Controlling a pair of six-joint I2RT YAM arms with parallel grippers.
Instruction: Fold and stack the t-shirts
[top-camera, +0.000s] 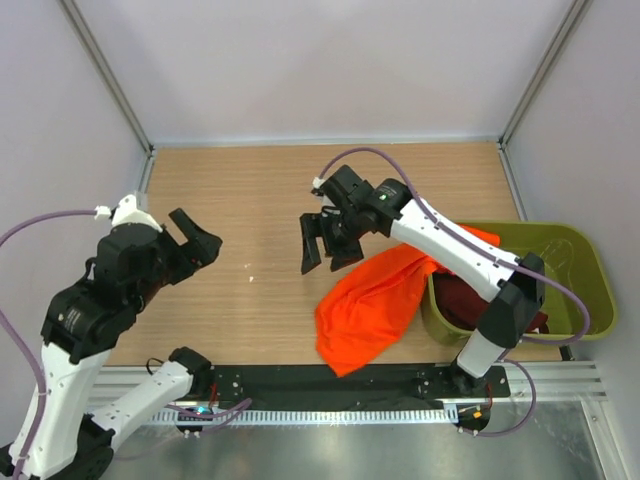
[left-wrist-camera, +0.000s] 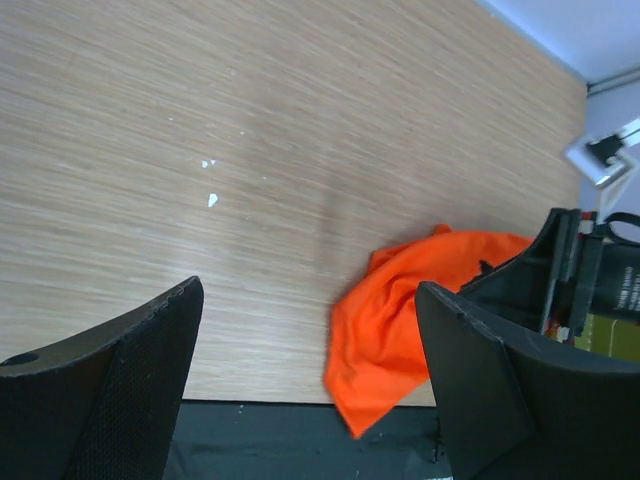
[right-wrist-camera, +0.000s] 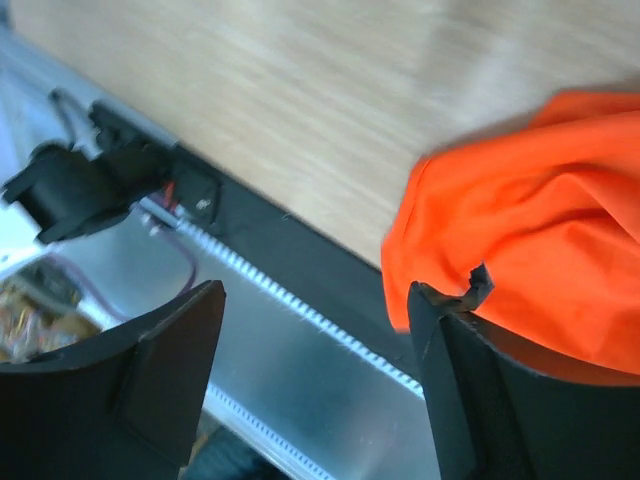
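An orange t-shirt lies crumpled on the right-front part of the table, its near end over the front edge and its far end reaching toward the bin. My right gripper is just left of and above the shirt. In the right wrist view its fingers stand apart with no cloth between them, and the shirt spreads out beyond the right finger. Over the left of the table, my left gripper is open and empty, well away from the cloth.
An olive-green bin stands at the right, with a dark maroon cloth inside, partly hidden by my right arm. The table's middle and back are bare. A black rail runs along the front edge.
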